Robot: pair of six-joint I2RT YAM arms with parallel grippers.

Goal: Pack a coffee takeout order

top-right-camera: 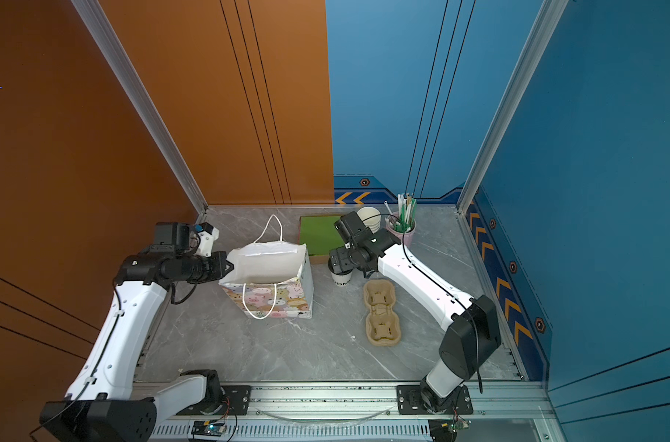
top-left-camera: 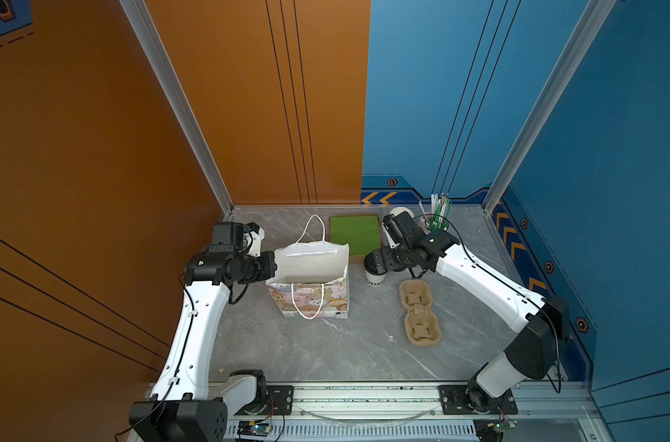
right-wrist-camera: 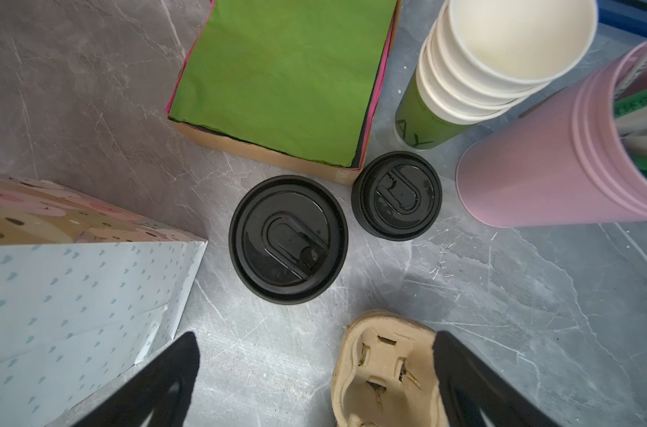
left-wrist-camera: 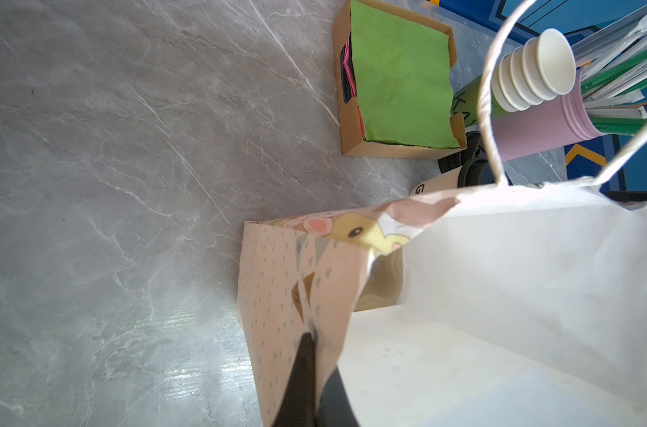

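Note:
The patterned paper bag (top-left-camera: 309, 298) stands upright with its mouth open, a brown cardboard piece showing in its white inside. My left gripper is shut on the bag's left rim, the paper running between its dark fingers. My right gripper is open, pointing down over the table with nothing between its fingers. Ahead of it in the right wrist view are a large cup with a black lid (right-wrist-camera: 288, 240) and, beside it, a small stack of black lids. The brown two-hollow cup carrier (top-left-camera: 421, 316) lies empty to the right of the bag.
A box of green napkins (top-left-camera: 355, 234) sits behind the cup. Right of it are stacked paper cups (right-wrist-camera: 480, 78) and a pink holder (right-wrist-camera: 551, 149) with straws. The table front (top-left-camera: 320, 353) is clear.

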